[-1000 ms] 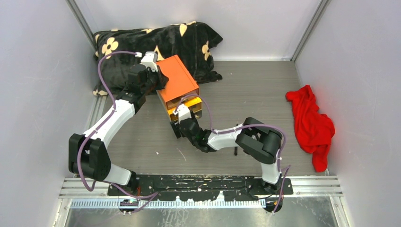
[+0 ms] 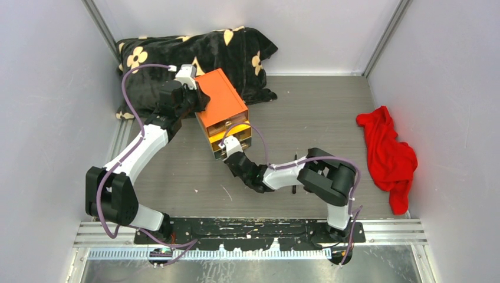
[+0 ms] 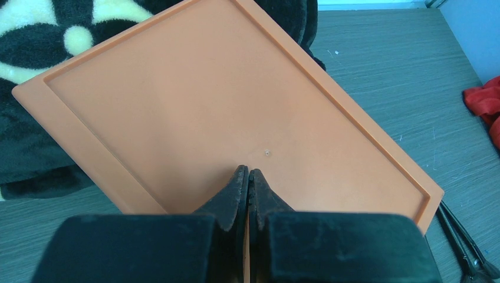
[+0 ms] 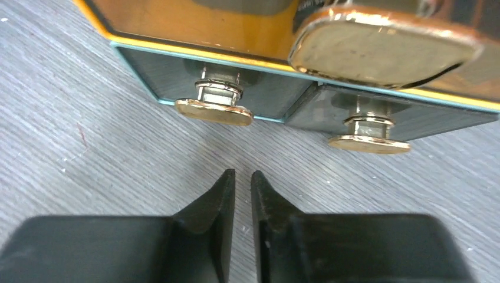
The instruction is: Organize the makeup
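Note:
An orange-topped makeup organizer [image 2: 221, 91] with yellow and dark drawers stands left of centre. My left gripper is shut over its top [image 3: 177, 94], nothing visible between its fingers. My right gripper is part open with nothing between its fingers, low in front of the drawers. In the right wrist view two dark lower drawers show gold knobs, a left knob [image 4: 212, 112] and a right knob [image 4: 368, 141], below the yellow drawer edge [image 4: 153, 44], with a larger gold knob [image 4: 383, 47] above. The fingertips sit just below and between the two lower knobs.
A black floral blanket [image 2: 147, 59] lies behind the organizer and a red cloth [image 2: 386, 153] at the right. Dark thin tools [image 3: 457, 236] lie beside the organizer, partly hidden under the right arm in the top view. The floor at centre back is clear.
My right gripper has drawn back slightly toward the lower right from the drawer fronts, uncovering more of the lower drawers. The left arm and organizer look unchanged.

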